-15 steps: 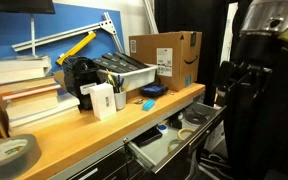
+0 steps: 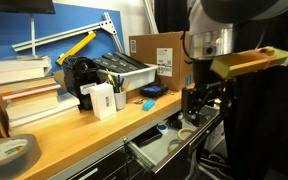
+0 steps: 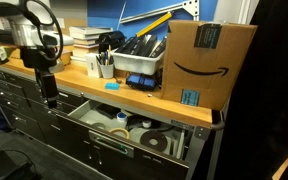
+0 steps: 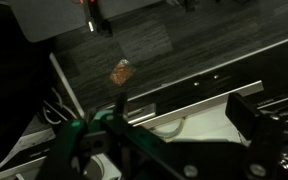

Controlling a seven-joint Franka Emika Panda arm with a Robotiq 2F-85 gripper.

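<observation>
My gripper point(image 2: 196, 106) hangs in front of the workbench, near the pulled-out drawer in exterior view 1. In exterior view 2 the gripper point(image 3: 46, 78) is at the left, in front of the dark drawer fronts and apart from them. Its dark fingers stand apart at the bottom of the wrist view, and nothing shows between them. The open drawer point(image 3: 93, 117) has a pale interior holding a tape roll point(image 3: 122, 116) and several dark items. Part of this drawer point(image 4: 206, 126) shows below the floor in the wrist view.
On the wooden bench point(image 3: 169, 101) stand a cardboard box point(image 3: 206, 62), a grey bin point(image 3: 144, 68) of tools, a pen cup point(image 3: 107, 71) and stacked books point(image 2: 32, 100). A grey tape roll point(image 2: 10, 153) lies at the near end. Dark floor point(image 4: 169, 65) before the cabinet has a small orange-brown item lying on it.
My arm has swung left and toward the camera in exterior view 1, now partly covering the cardboard box and the drawer's right side. Drawer and bench items look unmoved.
</observation>
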